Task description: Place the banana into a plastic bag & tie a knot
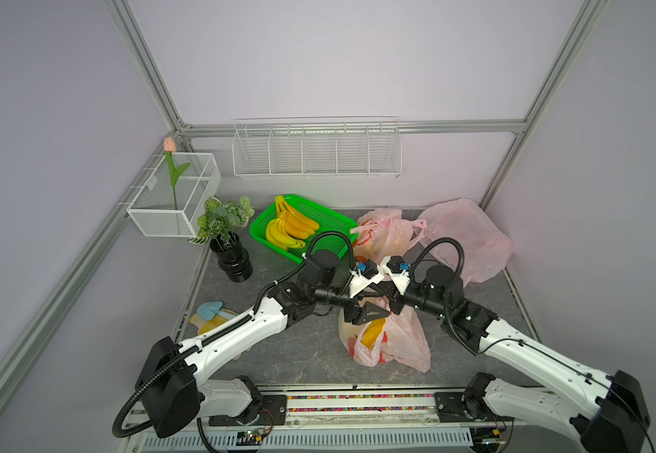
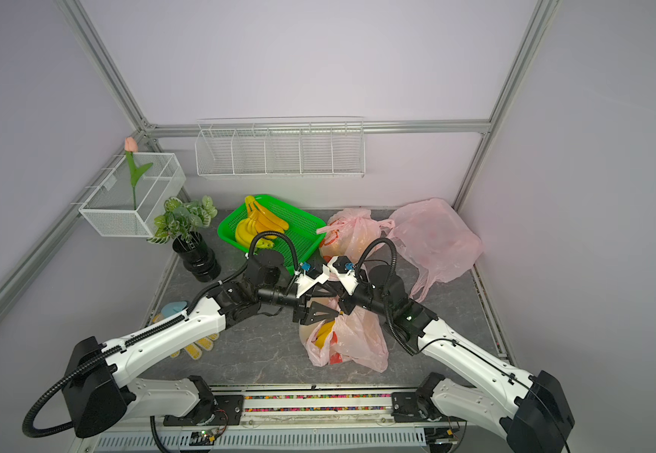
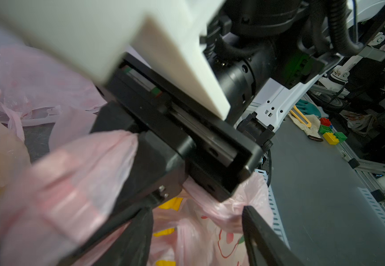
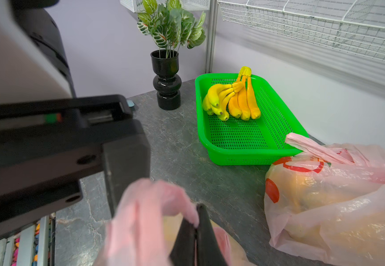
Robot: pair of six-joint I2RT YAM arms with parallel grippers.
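Note:
Yellow bananas show through the opening of a pale pink plastic bag on the front middle of the table. Over this bag the two grippers almost meet. My left gripper is open, its fingers wide apart in front of the bag's bunched plastic. My right gripper is shut, and a pink bag handle arcs down to its fingertips, with plastic showing on both sides of them. The right gripper's black body covers much of the left wrist view.
At the back, a green basket holds more bananas. A filled pink bag and an empty-looking one stand at the back right. A black vase is at the left, near gloves and a blue tool. The front left table has gloves and a blue tool on it.

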